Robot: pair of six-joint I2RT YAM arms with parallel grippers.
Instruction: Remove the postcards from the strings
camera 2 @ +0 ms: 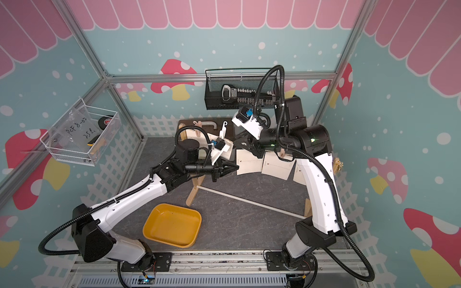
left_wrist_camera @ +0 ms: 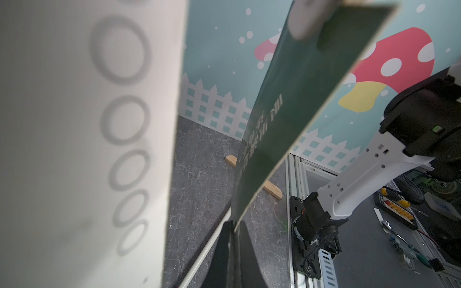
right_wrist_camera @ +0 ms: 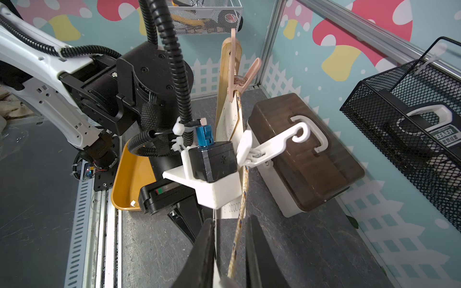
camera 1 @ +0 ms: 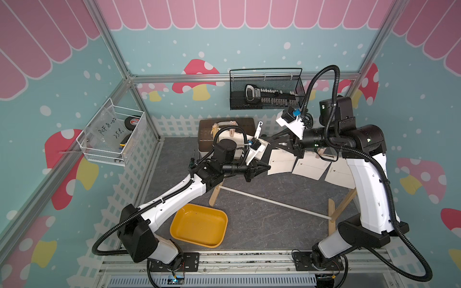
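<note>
White postcards [camera 1: 281, 161] hang in a row on a string between wooden stand legs. In the left wrist view a green card edge [left_wrist_camera: 283, 129] runs down into my left gripper, which is shut on it. White clips [right_wrist_camera: 269, 151] and pink clips sit on the string. My right gripper [camera 1: 281, 136] is above the string near the white clip, fingers part open, with the string [right_wrist_camera: 242, 201] running between them in its wrist view.
An empty yellow tray [camera 1: 198, 224] lies front left. A brown box [right_wrist_camera: 300, 148] stands behind the cards. A black mesh basket [camera 1: 265, 91] hangs on the back wall, a white wire basket [camera 1: 108, 139] on the left.
</note>
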